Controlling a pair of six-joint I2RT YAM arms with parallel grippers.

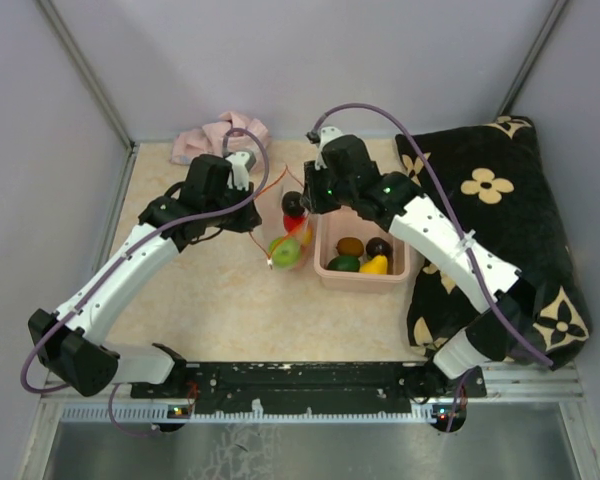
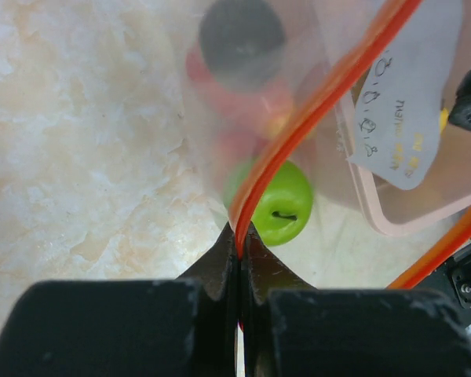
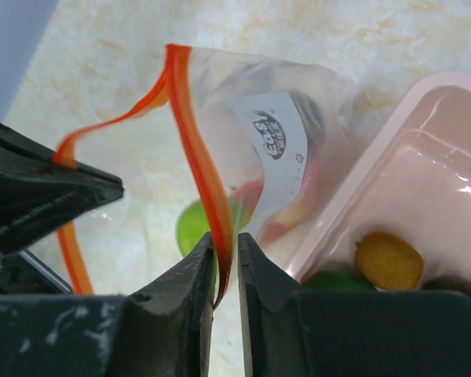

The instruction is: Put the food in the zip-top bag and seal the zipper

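A clear zip top bag with an orange zipper (image 2: 298,126) holds a green apple (image 2: 279,208), a red fruit and a dark round one. My left gripper is shut on the bag's rim, at the left of the opening. My right gripper has the orange edge of the opposite rim between its fingertips; whether it is fully closed on it is hard to tell.
A pink bin (image 1: 365,280) right of the bag holds an avocado, a potato (image 3: 388,259), a yellow fruit and a dark fruit. A pink cloth (image 1: 200,140) lies at the back left, a black cushion (image 1: 480,190) at right. The front table is clear.
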